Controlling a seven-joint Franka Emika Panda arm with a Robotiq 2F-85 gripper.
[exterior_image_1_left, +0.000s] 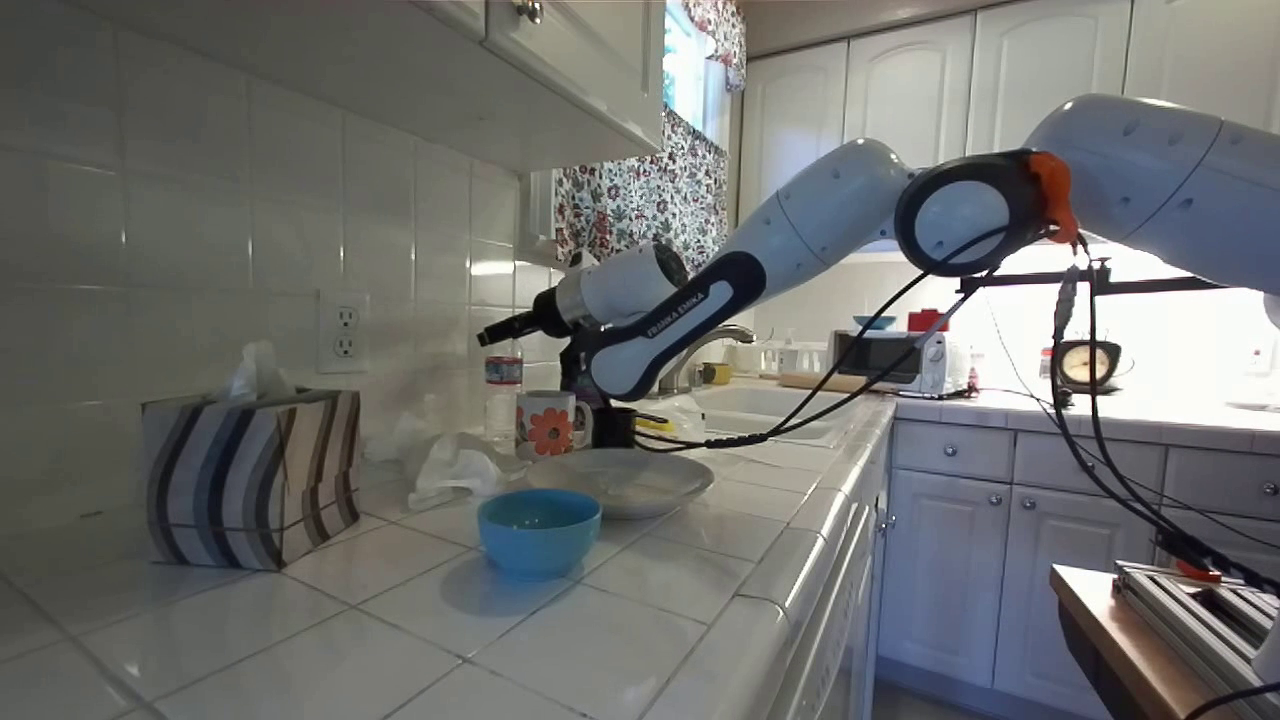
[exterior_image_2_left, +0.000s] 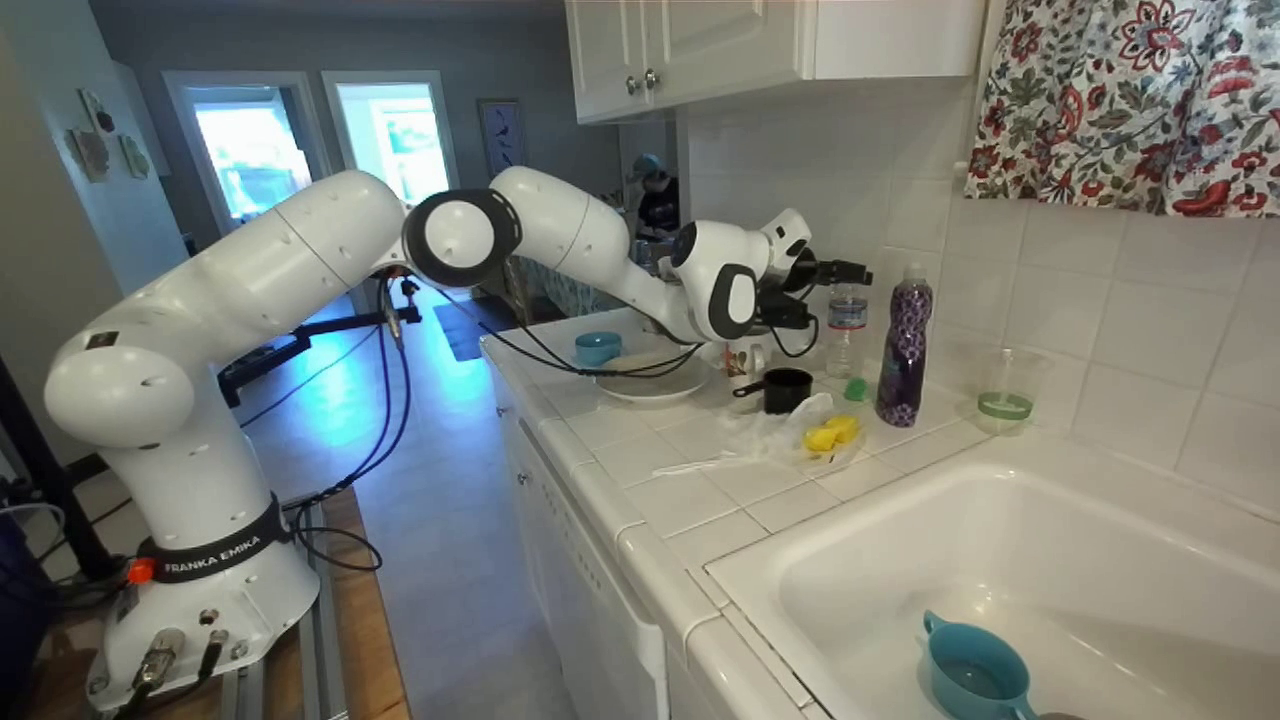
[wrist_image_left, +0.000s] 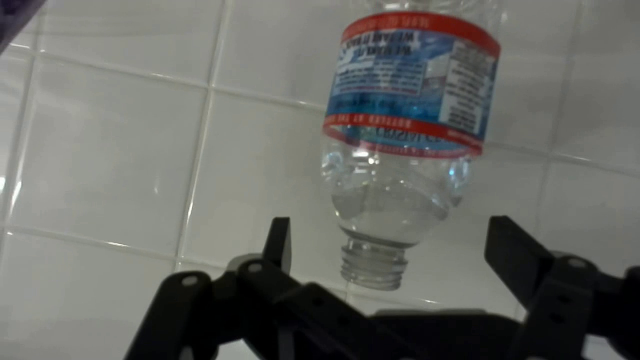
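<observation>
A clear, capless plastic bottle (wrist_image_left: 414, 90) with a red and blue label fills the middle of the wrist view. Its threaded neck lies between the two spread fingers, with a gap on either side. My gripper is open and grips nothing. From the side, the gripper (exterior_image_1_left: 489, 336) is level with the top of the bottle (exterior_image_1_left: 503, 370), whose neck it hides. In the second exterior view the bottle (exterior_image_2_left: 847, 324) stands upright on the counter by the tiled wall, the gripper (exterior_image_2_left: 866, 274) at its top.
Close to the bottle stand a purple soap bottle (exterior_image_2_left: 902, 348), a black cup (exterior_image_2_left: 786, 390) and a flower mug (exterior_image_1_left: 548, 424). A plate (exterior_image_1_left: 660, 480), a blue bowl (exterior_image_1_left: 540, 534) and a tissue box (exterior_image_1_left: 252, 480) are nearer the first camera. The front counter tiles are bare.
</observation>
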